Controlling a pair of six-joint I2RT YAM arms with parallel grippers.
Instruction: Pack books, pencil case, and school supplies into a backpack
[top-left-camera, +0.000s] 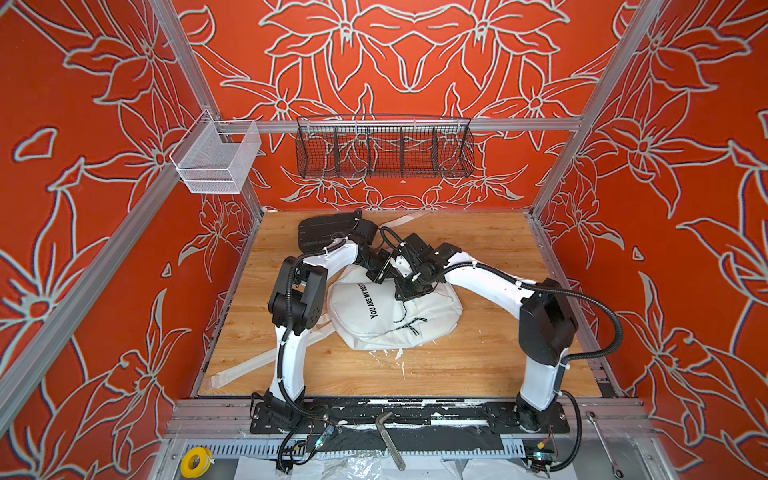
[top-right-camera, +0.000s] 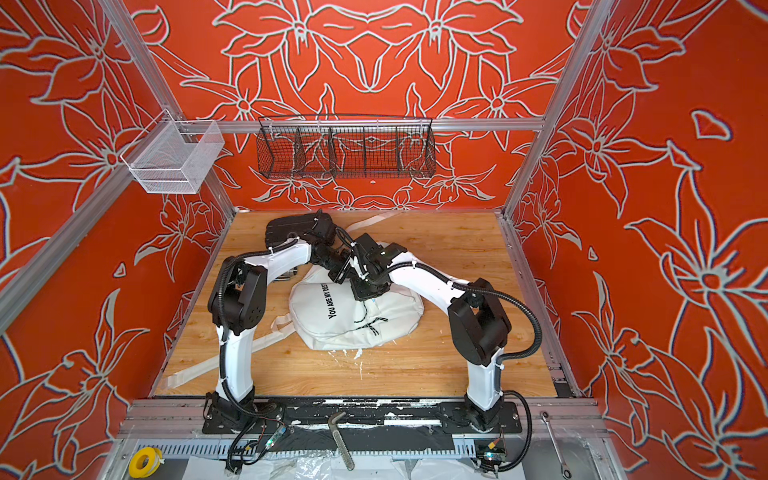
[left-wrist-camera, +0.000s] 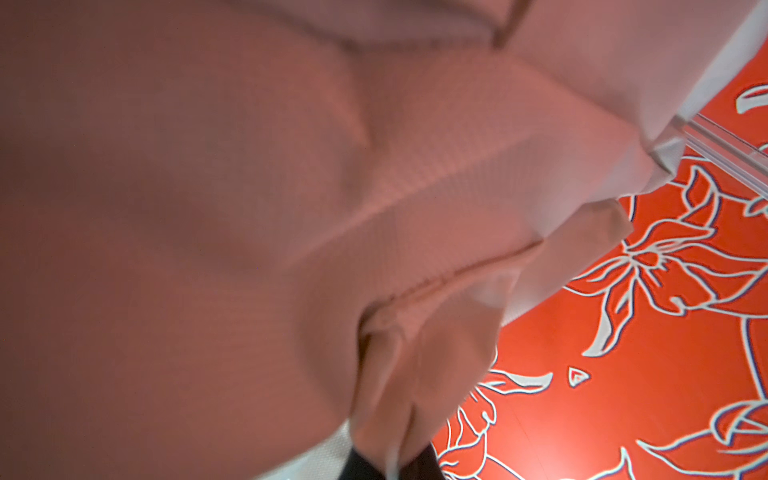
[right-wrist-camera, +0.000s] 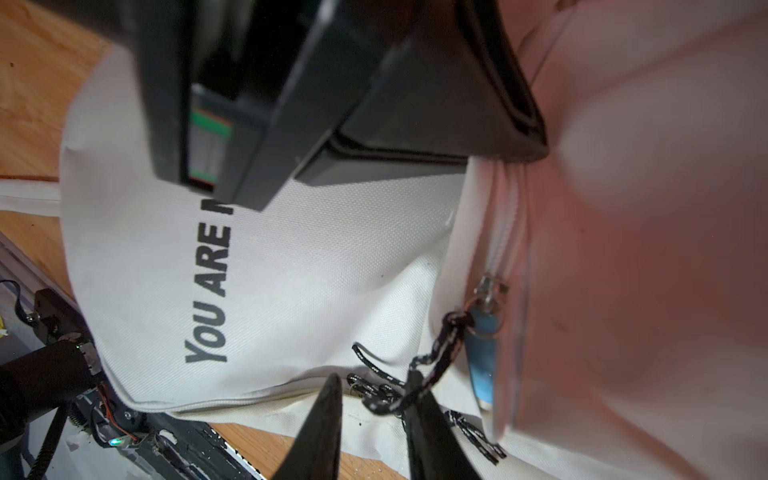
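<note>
The white backpack (top-left-camera: 360, 316) with black lettering lies flat mid-table. My left gripper is shut on a fold of its pale fabric at the bag's far side; in the left wrist view that cloth runs down between the black fingertips. My right gripper stands part open over the bag, both fingertips apart. A black-and-white zipper cord (right-wrist-camera: 436, 352) hangs from the zipper pull (right-wrist-camera: 489, 289) and crosses close to the gap between those fingers; I cannot tell how deep it sits there. A blue item (right-wrist-camera: 482, 360) shows beside the zipper.
A black padded item (top-left-camera: 320, 232) lies at the back left, close to my left arm. A pale strap (top-left-camera: 264, 357) trails toward the front left. Wire baskets (top-left-camera: 384, 152) hang on the back rail. Table on the right is clear.
</note>
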